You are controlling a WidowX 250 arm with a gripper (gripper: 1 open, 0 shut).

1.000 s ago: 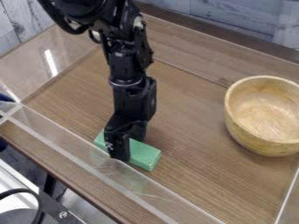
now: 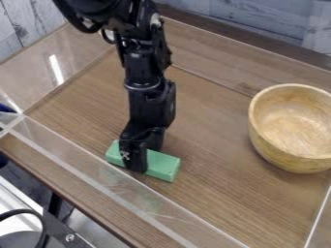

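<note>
The black arm comes down from the top left to the front middle of the wooden table. Its gripper [image 2: 139, 153] is low over a green rectangular block [image 2: 161, 167], which lies on the table and is partly covered by the dark fingers. The fingers are hard to make out against each other, and whether they touch the block is unclear.
A light wooden bowl [image 2: 291, 128] stands at the right. The table [image 2: 220, 194] is bare around the block and behind the arm. A clear strip runs along the near left edge, with cables at the bottom left corner. Pale walls border the back.
The arm has shifted slightly right over the last second, its upper part most visibly. The green block is in nearly the same place.
</note>
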